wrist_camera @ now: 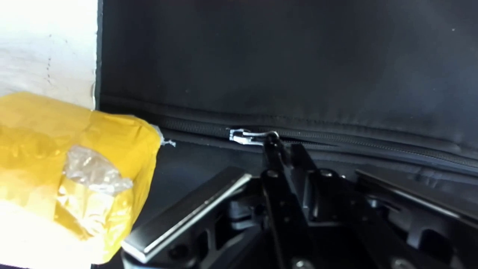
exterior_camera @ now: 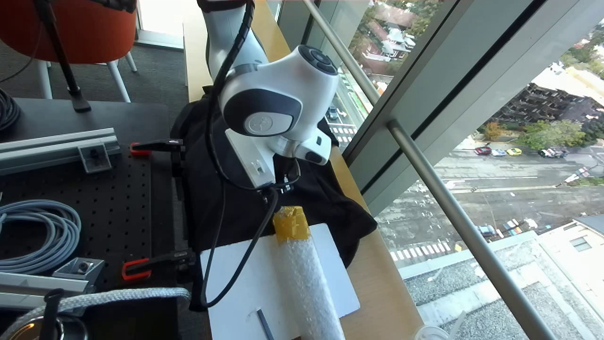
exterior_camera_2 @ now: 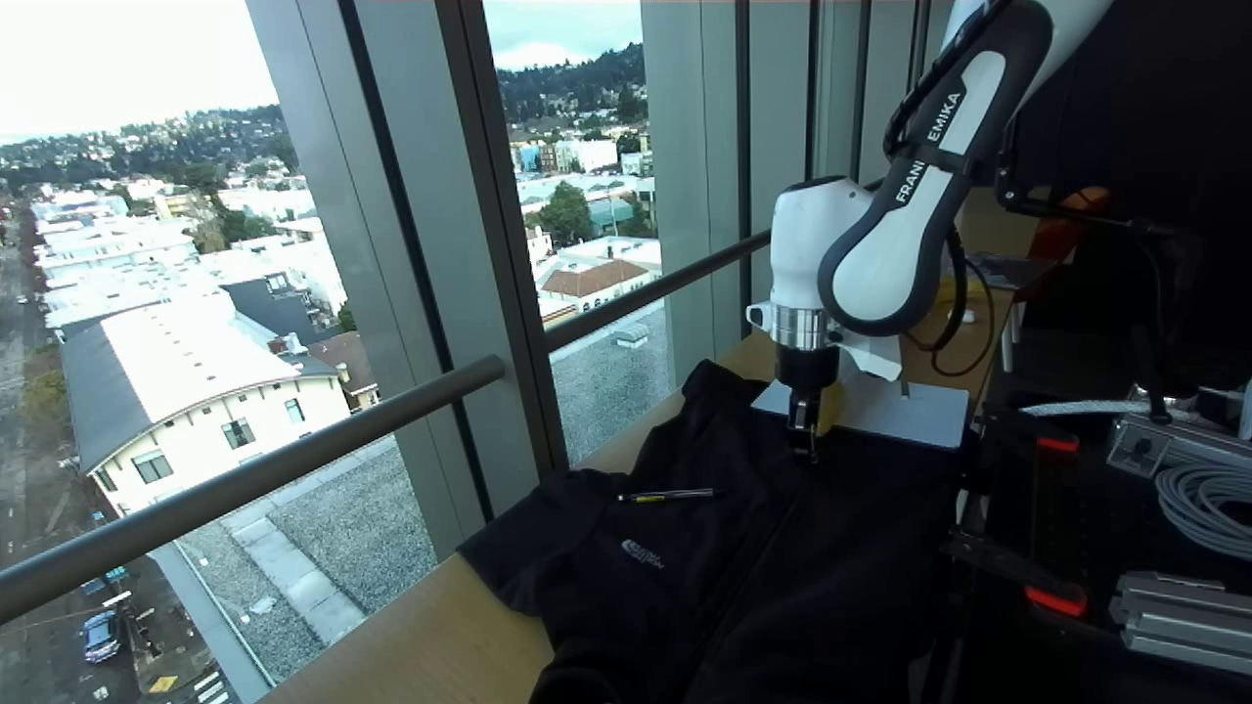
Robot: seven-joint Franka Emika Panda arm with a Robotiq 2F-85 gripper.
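A black jacket [exterior_camera_2: 751, 563] lies spread over the table. Its zipper [wrist_camera: 367, 141] runs across the wrist view, with a silver zipper slider [wrist_camera: 239, 136] near the middle. From the slider, the metal pull [wrist_camera: 260, 134] stretches right to my fingertips. My gripper is at the pull's end, its two fingers close together with a narrow gap between them. Whether the pull lies between the tips or against one of them is hard to tell. In exterior view 2 the gripper [exterior_camera_2: 806, 452] points down at the jacket; in exterior view 1 the arm mostly hides it.
A bubble-wrapped roll with a yellow-taped end [wrist_camera: 76, 166] lies on a white board [exterior_camera: 243, 283], close to the gripper's left in the wrist view. A pen [exterior_camera_2: 669, 495] rests on the jacket. Clamps [exterior_camera: 150, 266] line one table edge; a window rail [exterior_camera: 453, 204] runs along the other.
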